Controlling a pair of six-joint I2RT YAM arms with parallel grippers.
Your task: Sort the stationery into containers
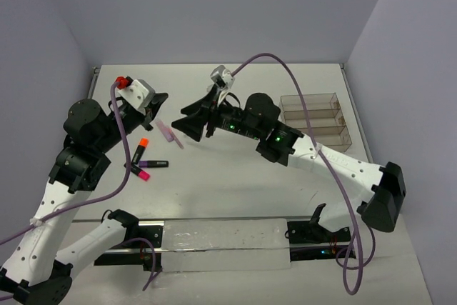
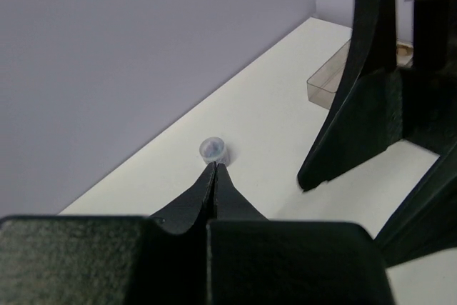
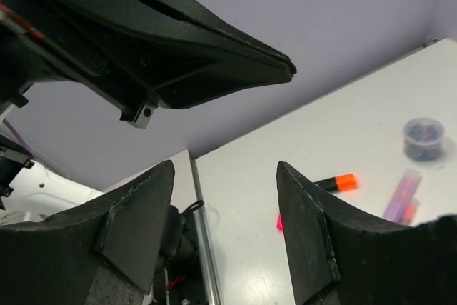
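In the left wrist view the fingers of my left gripper meet at the tips, with nothing showing between them; from above it [image 1: 165,96] is over the back left of the table. Close to its right, my right gripper [image 1: 183,118] stands open; its fingers [image 3: 294,208] are well apart and the gap is empty. Below lie an orange-tipped black marker [image 1: 141,148], a purple-and-black marker [image 1: 153,164] and a pink-and-black marker [image 1: 138,172]. A pale purple stick [image 3: 403,194] lies beside a pinkish one [image 1: 176,138]. The clear divided tray [image 1: 314,137] is at the right.
A small round clear tub [image 3: 423,141] is on the table towards the back, mostly hidden from above by the right gripper. The white tabletop [image 1: 228,183] is bare in front and in the middle. Grey walls close off the back and sides.
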